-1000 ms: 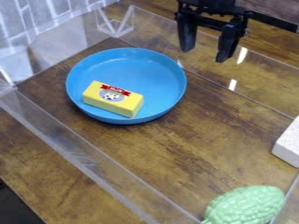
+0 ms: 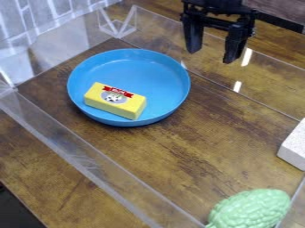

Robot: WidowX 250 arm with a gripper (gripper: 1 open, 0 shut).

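Observation:
A black gripper [image 2: 217,36] hangs at the top right of the view, above the wooden table, with its two fingers apart and nothing visible between them. Below and to the left of it, a blue plate [image 2: 128,64] rests on the table, holding a yellow box [image 2: 114,102] with a red label near its front left.
A white block [image 2: 293,142] lies at the right edge, and a green textured object [image 2: 248,208] at the bottom right. Clear plastic walls cross the left and top of the table [image 2: 191,151]. The middle right of the table is bare.
The gripper has shifted slightly to the right. The plate, box and other objects have not visibly moved.

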